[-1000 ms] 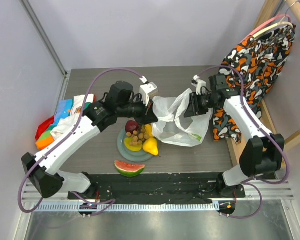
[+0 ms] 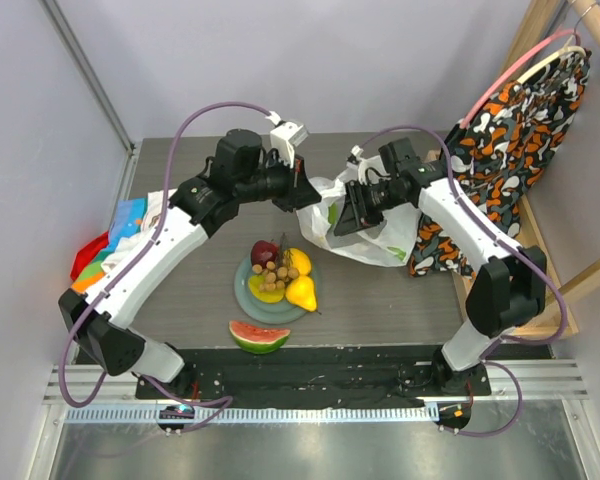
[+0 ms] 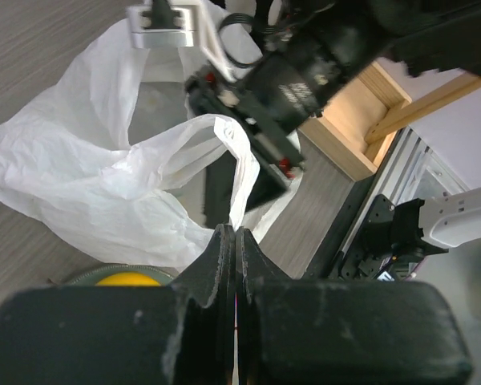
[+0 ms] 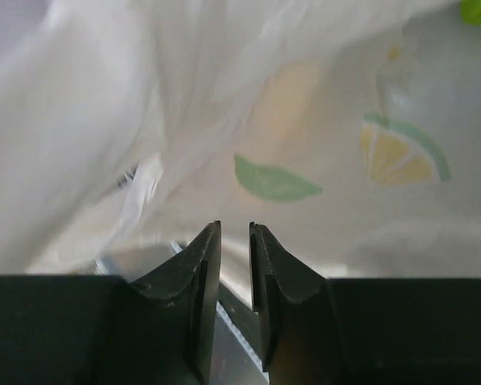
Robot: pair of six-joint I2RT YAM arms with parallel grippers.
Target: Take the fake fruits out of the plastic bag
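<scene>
My left gripper is shut on the rim of the white plastic bag (image 3: pixel 88 180), holding its edge up. The bag (image 2: pixel 365 245) hangs between both arms. My right gripper reaches into its mouth; its fingers stand a narrow gap apart, and I cannot tell whether film lies between them. Lemon and leaf prints show on the film in the right wrist view; a bright green patch (image 4: pixel 478 11) there is unclear. On a green plate (image 2: pixel 242 290) lie a dark red fruit (image 2: pixel 264 253), brown grapes (image 2: pixel 272 275), a yellow pear (image 2: pixel 301 293) and other yellow fruit.
A watermelon slice (image 2: pixel 259 337) lies in front of the plate. Coloured cloths (image 2: pixel 128 225) are piled at the left. A patterned cloth (image 2: pixel 490 150) hangs from a wooden rack at the right. Grey table shows free between plate and rack.
The right arm has moved left, its gripper deeper in the bag's mouth and closer to the left gripper. The left gripper has risen slightly back, and the bag's front edge has shifted. The fruits stayed put.
</scene>
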